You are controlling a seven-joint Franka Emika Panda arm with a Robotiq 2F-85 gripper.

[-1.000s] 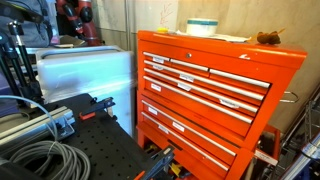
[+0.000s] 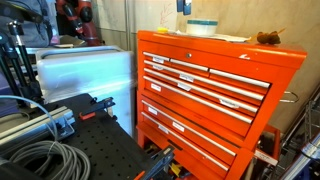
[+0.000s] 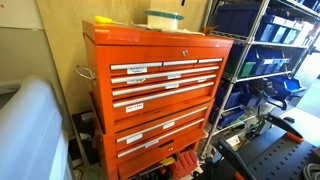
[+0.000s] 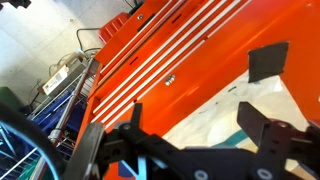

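Note:
My gripper is open in the wrist view, with dark fingers (image 4: 261, 128) spread apart and nothing held between them. It looks down past the front edge of a red tool chest (image 2: 200, 85), whose drawers are shut. On top of the chest stands a pale container with a teal band (image 2: 202, 27), also visible in exterior view 2 as a tub (image 3: 164, 20). A small dark tip (image 2: 183, 6), apparently part of my gripper, hangs above the chest near that container.
On the chest top lie a yellow item (image 2: 162, 30) and a brown object (image 2: 268, 38). A black perforated table (image 2: 105, 145) holds coiled cable (image 2: 50, 160). Shelves with blue bins (image 3: 265, 25) stand right of the chest in exterior view 2.
In exterior view 1, a dark tip has come into view at the top edge, above the chest. The chest and the things on it look the same.

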